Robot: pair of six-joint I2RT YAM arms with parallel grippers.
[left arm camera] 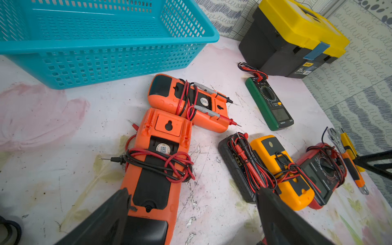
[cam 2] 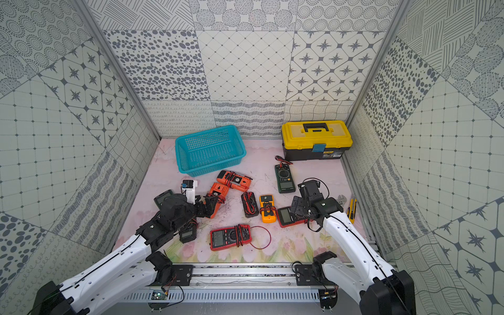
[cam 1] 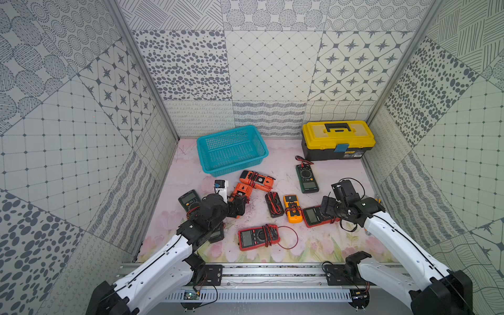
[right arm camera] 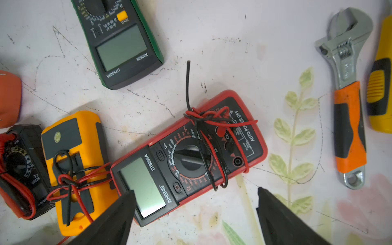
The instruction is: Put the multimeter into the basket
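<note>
Several multimeters lie on the table, and the turquoise basket (cam 1: pixel 211 170) at the back left looks empty. My left gripper is open with its fingers apart near an orange multimeter (left arm camera: pixel 156 192), which lies face down, wrapped in red and black leads. Another orange multimeter (left arm camera: pixel 206 107) rests against its far end, close to the basket. On the right, my open right gripper hangs above a red multimeter (right arm camera: pixel 189 157), with nothing held. A green multimeter (right arm camera: pixel 124 45), a yellow one (right arm camera: pixel 77 163) and a black one (left arm camera: pixel 236 171) lie around it.
A toolbox (cam 1: pixel 338 139) with a yellow lid stands at the back right. An adjustable wrench (right arm camera: pixel 346 102) and a yellow-handled tool (right arm camera: pixel 379 81) lie at the right edge. Another red multimeter (cam 1: pixel 258 237) lies at the front, and a dark one (cam 1: pixel 189 200) at the left.
</note>
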